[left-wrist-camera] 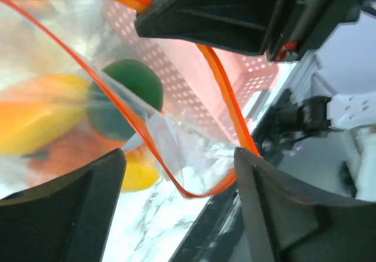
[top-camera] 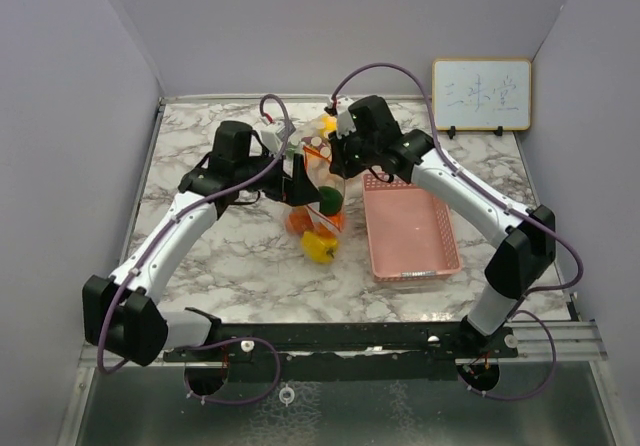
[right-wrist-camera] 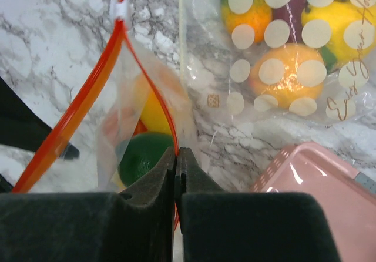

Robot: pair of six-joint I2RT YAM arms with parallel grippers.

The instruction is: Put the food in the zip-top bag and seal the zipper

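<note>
The open zip bag with orange zipper [right-wrist-camera: 87,106] holds a green round food [right-wrist-camera: 145,156], yellow and orange pieces; a yellow pepper [top-camera: 318,248] lies at its lower end in the top view. My left gripper stands open at the bag's lower rim, the zipper between its spread fingers. My right gripper is shut on the orange zipper edge on the bag's right side, in its wrist view.
A second, dotted bag [right-wrist-camera: 211,80] with colourful food lies behind. A pink basket [top-camera: 410,231] sits to the right, a whiteboard [top-camera: 480,94] at the back right. The left of the counter is clear.
</note>
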